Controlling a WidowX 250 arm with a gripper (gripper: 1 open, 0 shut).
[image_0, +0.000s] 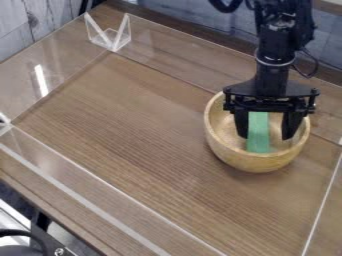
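Observation:
A black gripper (261, 115) reaches down from the top right into a wooden bowl (234, 150) on the right of the table. Its fingers are apart, on either side of a green block (258, 140) lying in the bowl. Whether the fingers touch the block is hard to tell.
A small clear plastic stand is at the back left. The wooden table (107, 140) is otherwise clear across the left and front. A dark piece lies beyond the table's bottom left edge.

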